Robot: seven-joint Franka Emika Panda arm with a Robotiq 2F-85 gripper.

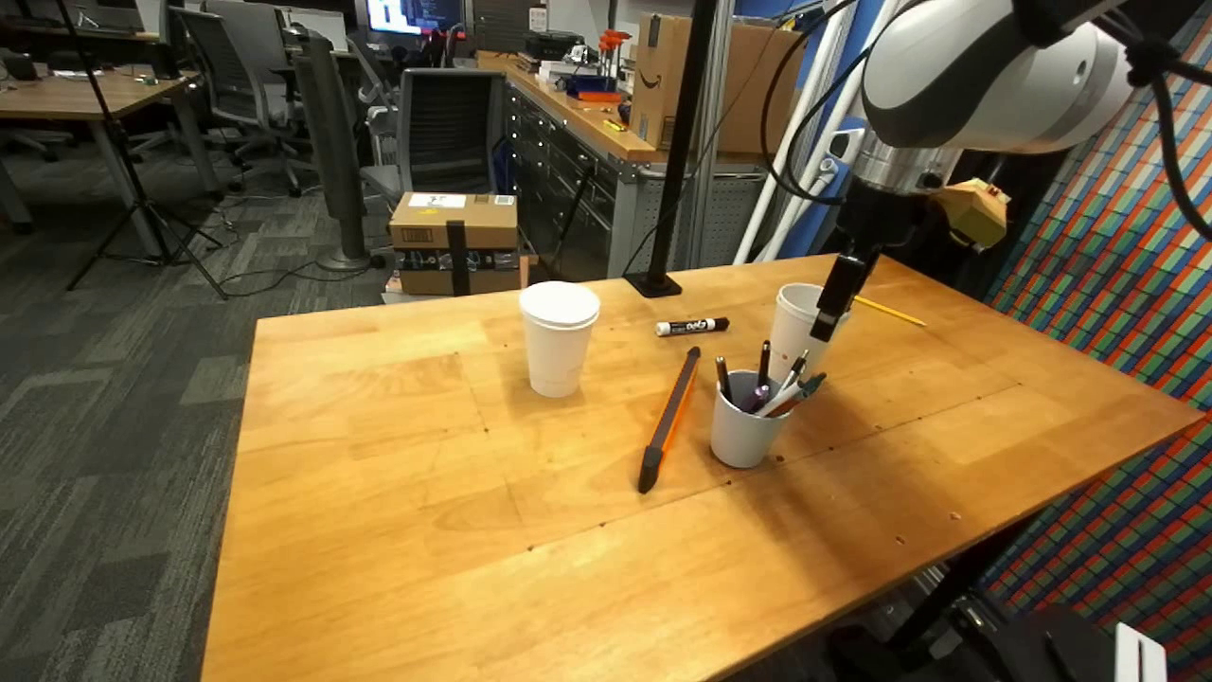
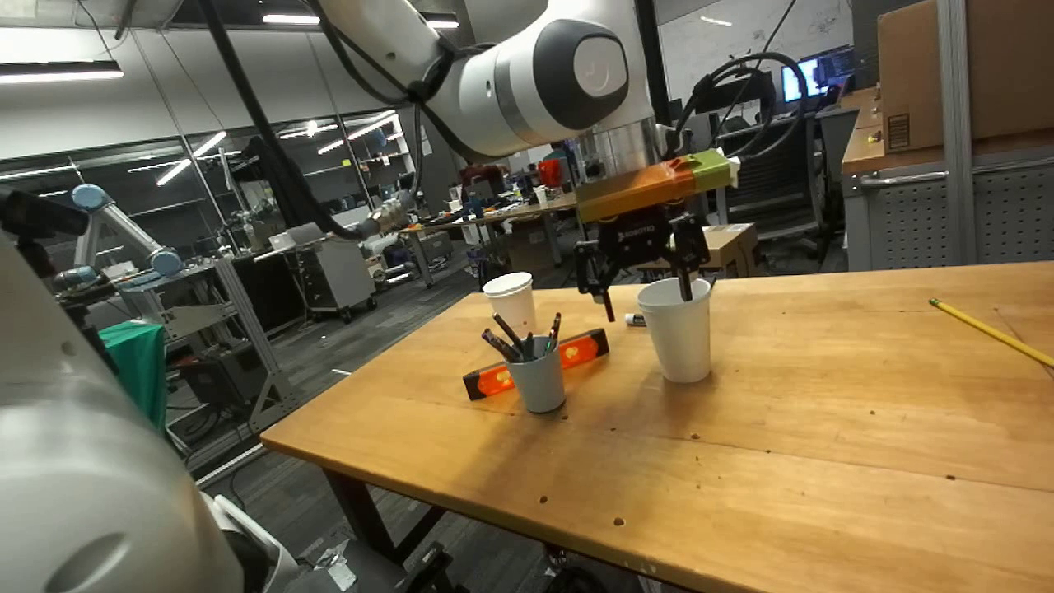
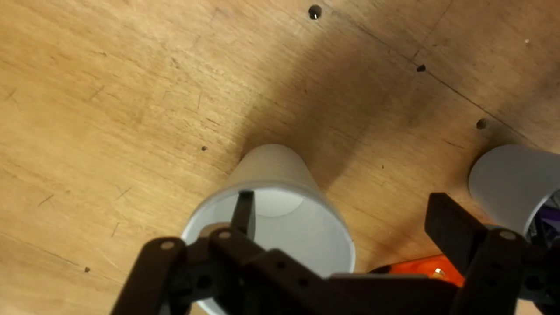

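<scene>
My gripper [image 2: 644,296] stands open over an upright white paper cup [image 2: 679,341]. In exterior view 2 one finger [image 2: 684,282] reaches down inside the cup's mouth, while the other finger [image 2: 599,287] hangs outside it, over the table. The wrist view agrees: one fingertip [image 3: 244,212] shows within the cup's rim [image 3: 336,215], and the opposite finger [image 3: 451,225] is out to the right, with a gap between it and the cup wall. Nothing is clamped in the fingers.
Close by stands a grey cup [image 1: 744,438] of pens. An orange level [image 1: 670,421] lies beside it, and a marker [image 1: 690,326] behind. A second white cup [image 1: 557,341] stands further left; a yellow pencil [image 2: 993,331] lies at the other side. The table's front is clear.
</scene>
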